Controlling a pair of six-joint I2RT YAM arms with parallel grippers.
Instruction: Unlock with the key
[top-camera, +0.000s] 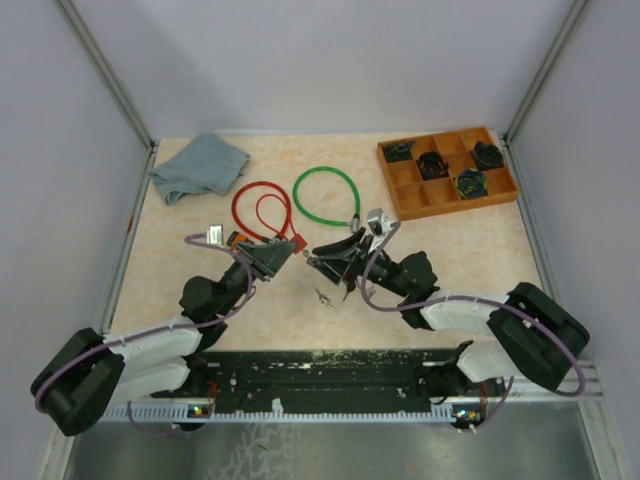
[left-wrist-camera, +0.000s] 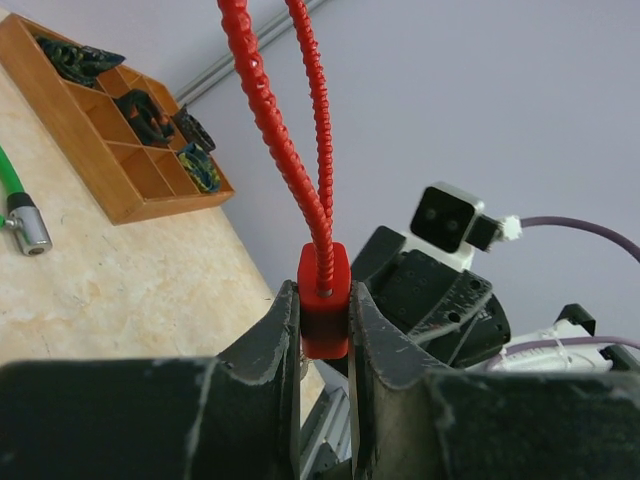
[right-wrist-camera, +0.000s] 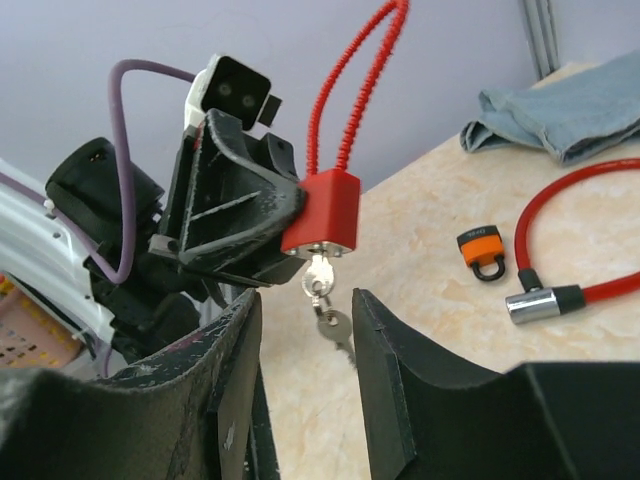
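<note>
A red padlock (right-wrist-camera: 328, 212) with a red cable loop is held between the fingers of my left gripper, lock body tilted in the air. A silver key (right-wrist-camera: 319, 276) sticks out of the lock's underside. More key parts (right-wrist-camera: 335, 326) show just below it; whether they hang from it or lie on the table I cannot tell. My right gripper is open, facing the key, with clear space between its fingertips. From above, that gripper (top-camera: 314, 256) stands just right of the padlock (top-camera: 299, 243).
Small keys (top-camera: 325, 299) lie on the table. Behind are a red cable lock (top-camera: 238, 207), a green cable lock (top-camera: 326, 169), and a blue cloth (top-camera: 200, 167). An orange padlock lies to the left. A wooden compartment box (top-camera: 410, 193) fills the back right.
</note>
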